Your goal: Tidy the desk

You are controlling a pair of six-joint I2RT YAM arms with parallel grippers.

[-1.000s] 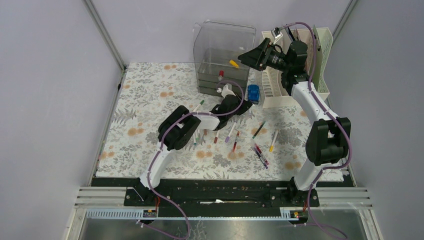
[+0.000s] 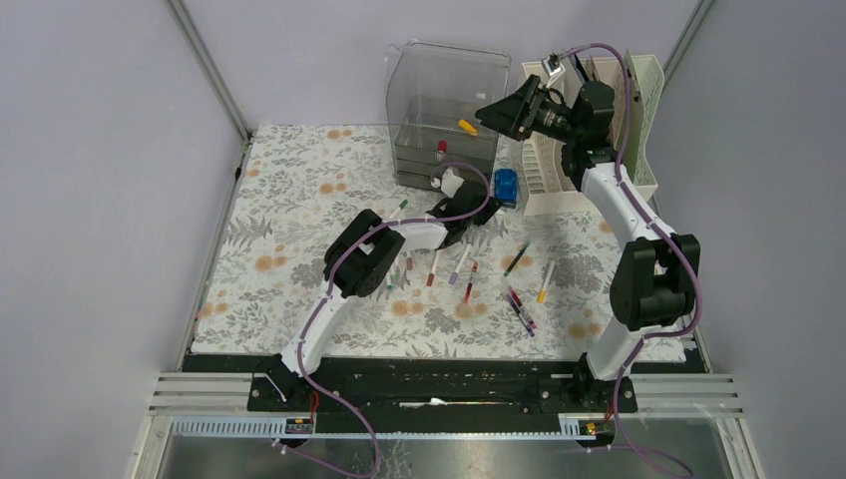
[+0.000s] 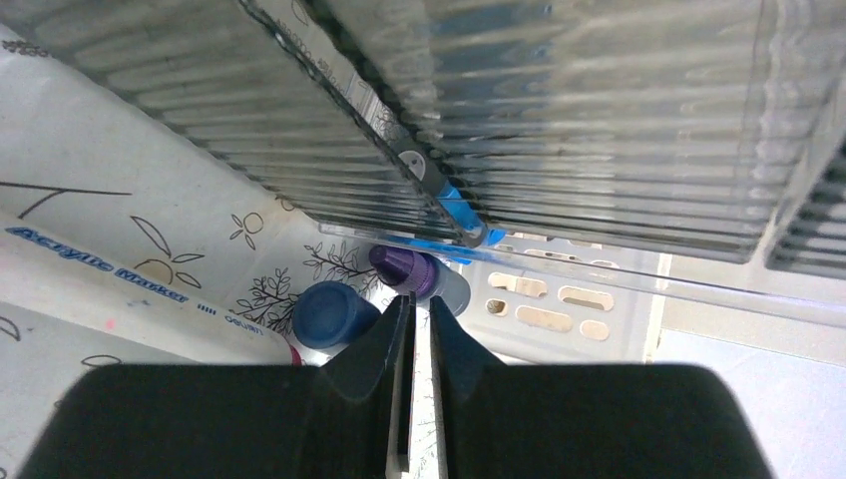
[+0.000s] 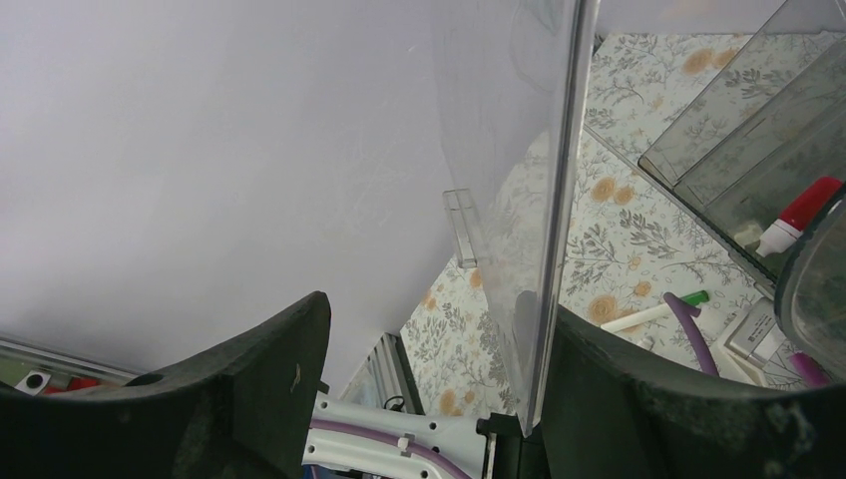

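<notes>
My left gripper is low at the front of the clear acrylic organiser (image 2: 439,80), its fingers close together among marker caps, a blue cap (image 3: 324,311) and a purple cap (image 3: 399,264); whether it grips anything is unclear. A white marker (image 3: 120,289) lies to its left. My right gripper (image 2: 504,115) is raised at the organiser's right, its fingers apart around the edge of a clear panel (image 4: 549,249). A yellow item (image 2: 467,127) and a red-capped item (image 4: 808,205) are in the organiser. Several markers (image 2: 517,257) lie on the desk.
The white slotted rack (image 2: 539,200) with upright folders stands at the back right. A blue object (image 2: 505,182) sits between organiser and rack. The desk's left side (image 2: 249,279) is clear.
The left arm has shifted slightly rightward over the last second, with its gripper staying by the organiser's front. The right arm has not visibly moved.
</notes>
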